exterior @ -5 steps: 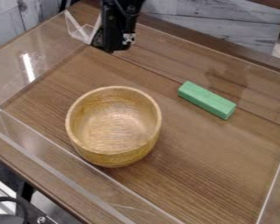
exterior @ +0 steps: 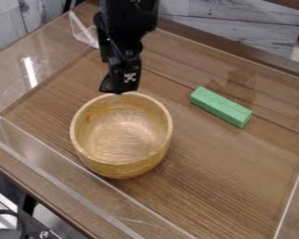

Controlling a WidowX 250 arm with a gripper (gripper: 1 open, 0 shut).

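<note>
My black gripper [exterior: 119,77] hangs over the table just above and behind a round tan bowl [exterior: 121,145], its fingers open and pointing down. The bowl looks empty. A green rectangular block [exterior: 220,106] lies to the right of the gripper and bowl.
The wooden table [exterior: 220,177] has clear room at the right and front. A white-grey board stands along the back. A clear plastic edge runs along the left, and a black cable lies at the lower left.
My gripper has come down and forward toward the bowl. The bowl and green block have not moved.
</note>
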